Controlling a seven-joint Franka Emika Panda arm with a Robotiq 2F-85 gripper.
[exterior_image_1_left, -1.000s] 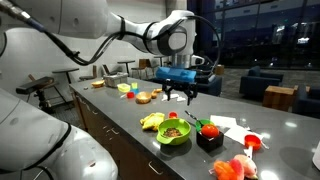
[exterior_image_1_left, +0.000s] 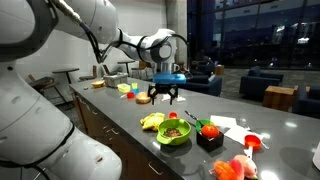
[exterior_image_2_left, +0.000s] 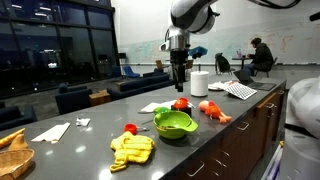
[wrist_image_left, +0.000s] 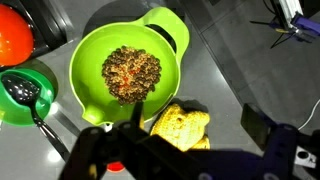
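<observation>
My gripper (exterior_image_1_left: 164, 98) hangs above the counter, open, with nothing between its fingers. Below it in the wrist view is a light green pan (wrist_image_left: 88, 75) holding brown grain-like pieces (wrist_image_left: 132, 75). A crumpled yellow cloth (wrist_image_left: 182, 126) lies beside the pan, partly hidden by the gripper. In exterior view 2 the pan (exterior_image_2_left: 175, 130) stands close to the counter's front edge, with the cloth (exterior_image_2_left: 132, 149) to its left. The gripper (exterior_image_2_left: 181, 84) is clearly above the pan there, touching nothing.
A darker green bowl (wrist_image_left: 18, 112) has a black spoon (wrist_image_left: 50, 135) across it. Next to the pan, a black box (exterior_image_1_left: 210, 143) holds a round red item (exterior_image_1_left: 210, 131). Pink and orange toys (exterior_image_1_left: 232, 170) lie nearby. The middle of the counter (exterior_image_2_left: 70, 150) has free room.
In exterior view 1 the gripper has moved slightly left. The objects on the counter look unmoved.
</observation>
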